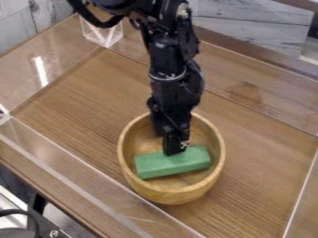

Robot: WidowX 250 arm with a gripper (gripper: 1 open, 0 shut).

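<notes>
A tan bowl (139, 185) sits on the wooden table, holding a green rectangular block (168, 163) tilted along its lower part. My black gripper (174, 141) reaches down from the top of the view into the back of the bowl, just behind the block. Its fingertips are dark and overlapping, so whether it is open or shut is unclear.
A clear plastic container (102, 28) stands at the back left. The wooden table (248, 112) is bare to the right and left of the bowl. A black cable lies at the lower left edge.
</notes>
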